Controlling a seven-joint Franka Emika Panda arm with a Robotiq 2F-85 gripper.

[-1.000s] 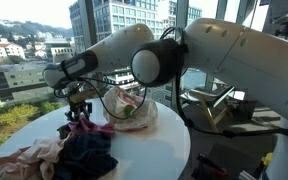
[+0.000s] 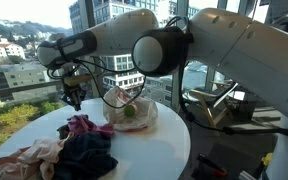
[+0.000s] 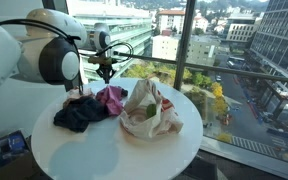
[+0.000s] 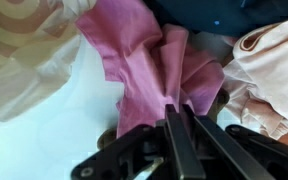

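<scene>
A mauve-pink cloth (image 4: pixel 149 62) lies crumpled on the white round table (image 2: pixel 149 160), between a dark navy cloth (image 2: pixel 86 156) and a white plastic bag (image 3: pixel 151 115). My gripper (image 2: pixel 76 106) hangs above the pink cloth, with a gap between them in both exterior views. In the wrist view the black fingers (image 4: pixel 173 128) are close together over the pink folds; how far apart they stand is hard to judge. No cloth is seen hanging from them. A pale peach cloth (image 4: pixel 269 65) lies on the other side of the navy one.
Inside the bag something green (image 2: pixel 129 111) shows through. The front and right of the table are bare. Windows surround the far side, and a chair (image 2: pixel 216 100) stands off to the right.
About a second ago my gripper was down at the pink cloth; now it has risen clear of it and shifted slightly left. The cloths and the bag look unmoved.
</scene>
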